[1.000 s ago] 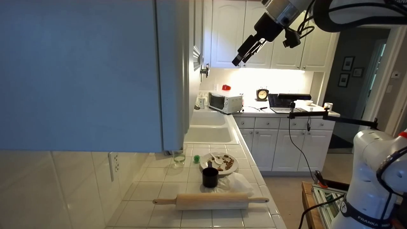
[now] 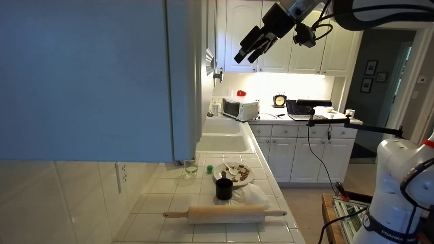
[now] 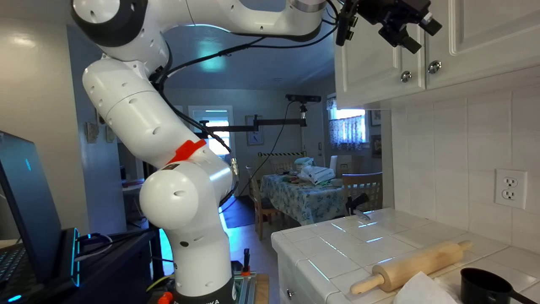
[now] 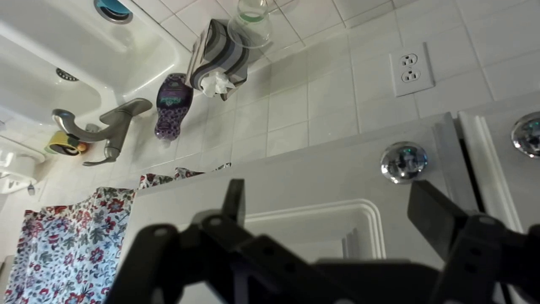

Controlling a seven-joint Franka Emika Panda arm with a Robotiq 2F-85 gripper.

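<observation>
High above the counter, my gripper is open and empty, tilted down toward the wall cabinets. In exterior view 2 the gripper appears in front of the cabinet door, near two round knobs. Looking along the wrist, a chrome knob on the white cabinet door lies beyond the gap between my fingers, just above the right fingertip. The left fingertip stands well apart from it. Nothing touches the knob as far as I can see. A second knob sits on the neighbouring door to the right.
Below on the tiled counter lie a rolling pin, a black cup, a plate with food bits, a crumpled white bag and a glass. Behind them is the sink. The cabinet's blue-lit side bounds the left.
My gripper has shifted left and slightly up in exterior view 1, toward the cabinets. Its two fingers now show farther apart. Objects on the counter have stayed in place.
</observation>
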